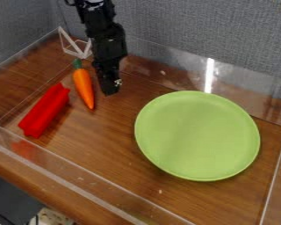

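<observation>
The black gripper (109, 82) is low over the wooden table at the upper middle, just right of an orange carrot (84, 86); it looks shut, with nothing visible between its fingers. The carrot lies lengthwise, green top toward the back. A red elongated object (45, 111) lies at the left. A large green plate (197, 135) takes up the right half.
Clear walls edge the table, with a grey backdrop behind. A white wire frame (73, 46) stands at the back left. Bare table (119, 167) lies in front and between the carrot and plate.
</observation>
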